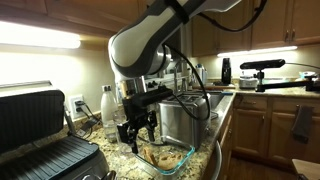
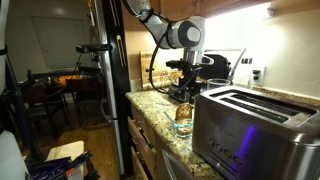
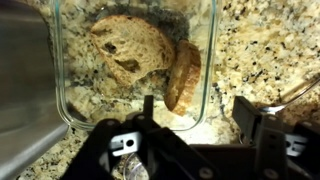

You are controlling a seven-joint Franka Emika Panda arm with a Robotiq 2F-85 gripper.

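Observation:
A clear glass dish (image 3: 60, 75) on the speckled counter holds two pieces of bread. One slice (image 3: 132, 45) lies flat, and a narrower piece (image 3: 183, 78) rests against the dish's right wall. My gripper is above the near side of the dish, its fingers apart and nothing held between them. In exterior view 1 the gripper (image 1: 139, 143) hangs just over the left part of the dish (image 1: 168, 168). Exterior view 2 shows bread (image 2: 183, 113) in the dish below the arm.
A steel toaster (image 1: 184, 122) stands right behind the dish. To the left is an opened ribbed grill (image 1: 42, 125), with a white bottle (image 1: 108, 105) near the wall. A metal utensil (image 3: 297, 90) lies on the counter right of the dish.

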